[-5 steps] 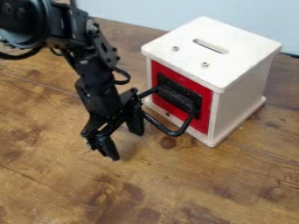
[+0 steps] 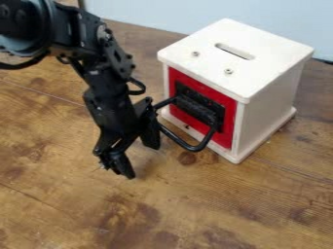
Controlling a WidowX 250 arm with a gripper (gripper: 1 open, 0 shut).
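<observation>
My black gripper [image 2: 138, 157] hangs low over the wooden table, left of a white wooden box [image 2: 264, 100] that has a slot and two screws on top. The box's red front [image 2: 228, 146] carries a black panel with a black bar handle [image 2: 198, 143] sticking out toward the gripper. The fingers point down and appear spread apart, with nothing seen between them. The gripper is close beside the handle's left end; whether they touch is unclear.
The wooden table [image 2: 208, 209] is clear in front and to the left. A pale wall runs along the back behind the box.
The arm and gripper have shifted very slightly; the box and its handle look unchanged.
</observation>
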